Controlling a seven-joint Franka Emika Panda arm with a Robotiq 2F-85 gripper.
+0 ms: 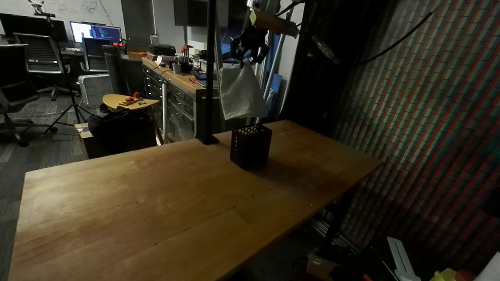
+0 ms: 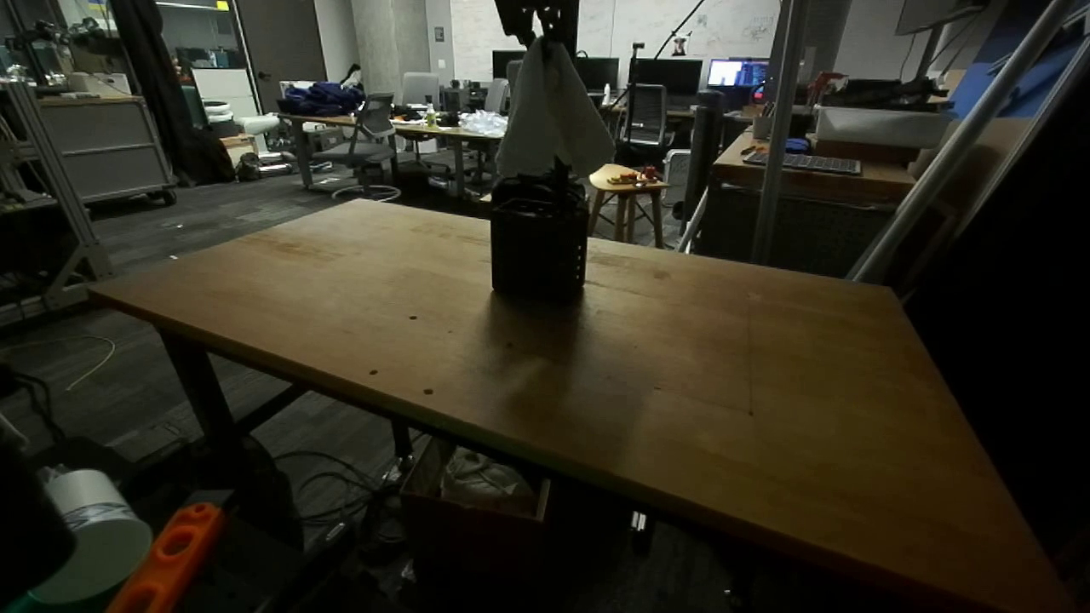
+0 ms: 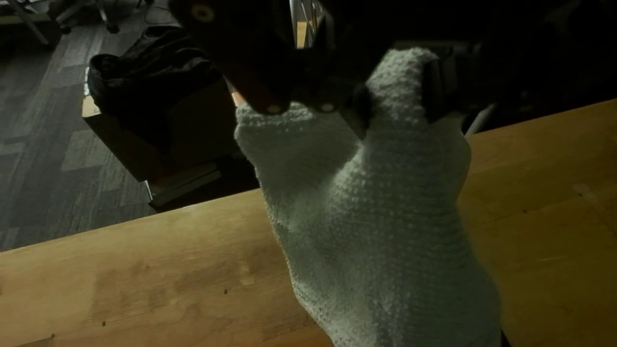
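My gripper point(image 1: 244, 62) is shut on a whitish cloth point(image 1: 241, 93), which hangs down from the fingertips in loose folds. In the wrist view the knit-textured cloth point(image 3: 399, 231) fills the middle, its top pinched between dark fingers. A black box with a perforated wall and open top point(image 1: 250, 146) stands upright on the table. Exterior view 1 shows the cloth's lower edge slightly above the box rim. In exterior view 2 the cloth point(image 2: 547, 117) hangs over the box point(image 2: 538, 245); the box's inside is hidden there.
The wooden table point(image 1: 140, 206) is otherwise bare, with wide free room around the box. A black upright post point(image 1: 211, 93) rises at the table's far edge, left of the box. Outside the table stands a carton with dark fabric point(image 1: 117, 128).
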